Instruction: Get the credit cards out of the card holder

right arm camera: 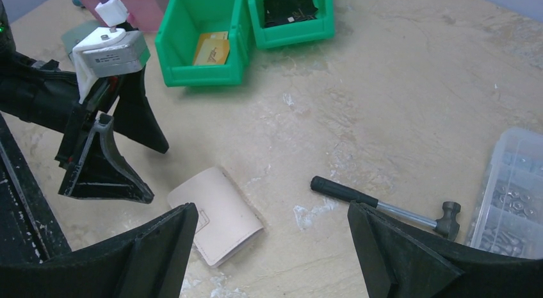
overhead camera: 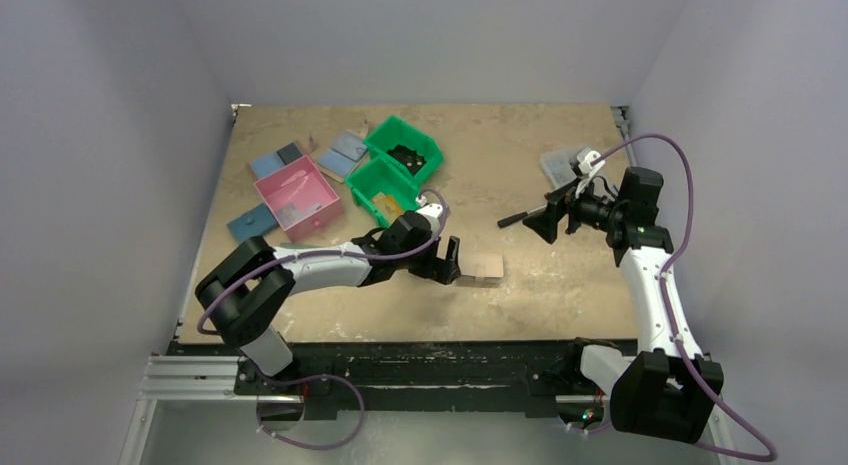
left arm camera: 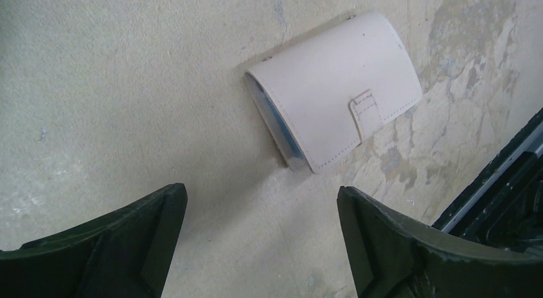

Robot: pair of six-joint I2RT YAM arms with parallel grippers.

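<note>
A pale beige card holder (overhead camera: 481,267) lies closed on the table, its small tab showing in the left wrist view (left arm camera: 333,93), where a bluish layer shows inside its open side. My left gripper (overhead camera: 440,265) stands open just left of the holder, with nothing between its fingers; in the right wrist view it is above and beside the holder (right arm camera: 218,215). My right gripper (overhead camera: 545,221) hangs open to the upper right of the holder.
A black-handled hammer (right arm camera: 339,190) and a clear box of hardware (right arm camera: 512,189) lie at the right. Green bins (overhead camera: 390,185), a pink bin (overhead camera: 300,210) and flat cases fill the back left.
</note>
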